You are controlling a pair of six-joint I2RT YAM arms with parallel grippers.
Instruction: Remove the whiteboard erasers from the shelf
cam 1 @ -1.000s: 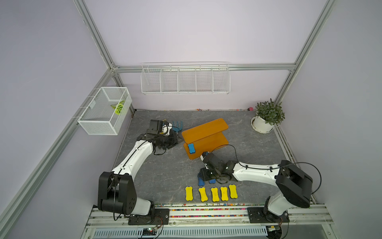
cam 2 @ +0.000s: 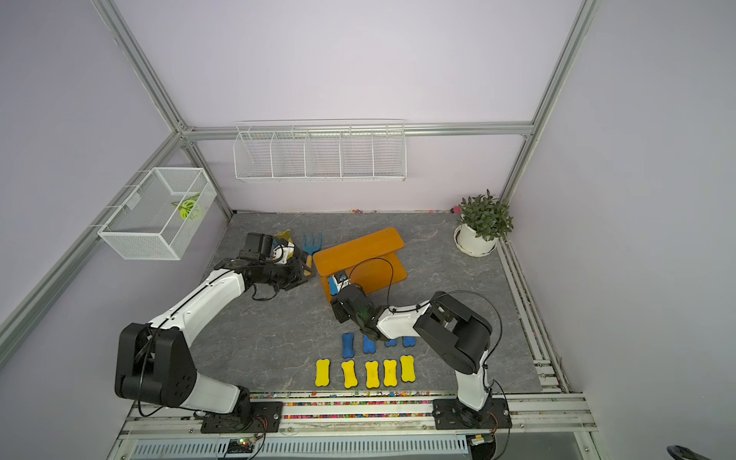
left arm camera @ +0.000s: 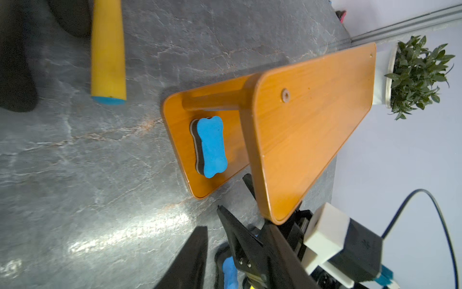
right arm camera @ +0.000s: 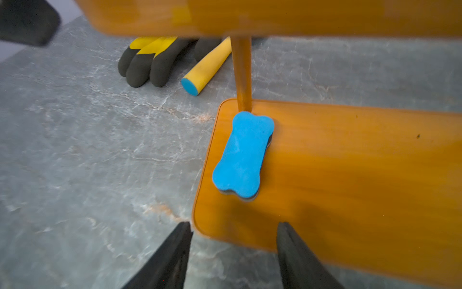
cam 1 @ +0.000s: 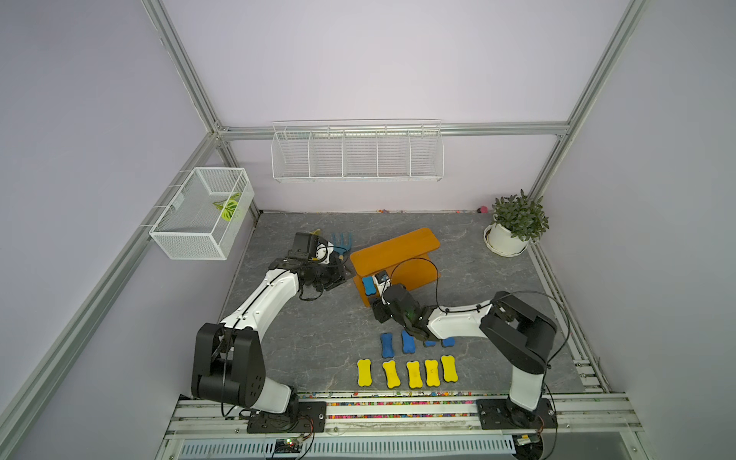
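A blue eraser [right arm camera: 243, 151] lies on the lower board of the orange wooden shelf [right arm camera: 346, 173], at its left end. My right gripper is just in front of it, fingers apart and empty. My left gripper hangs left of the shelf, open, with nothing between its fingers. Several blue erasers [cam 1: 386, 345] lie in a row on the table in front of the shelf, with several yellow erasers [cam 1: 365, 372] in a row nearer the front edge.
A glove [right arm camera: 158, 62] and a yellow-handled tool [right arm camera: 209, 65] lie left behind the shelf. A potted plant [cam 1: 513, 226] stands back right. Wire baskets [cam 1: 165, 237] hang on the walls. The table is clear at front left.
My right gripper has moved up and back from the blue row to the front of the shelf's eraser. The left arm shifted slightly.
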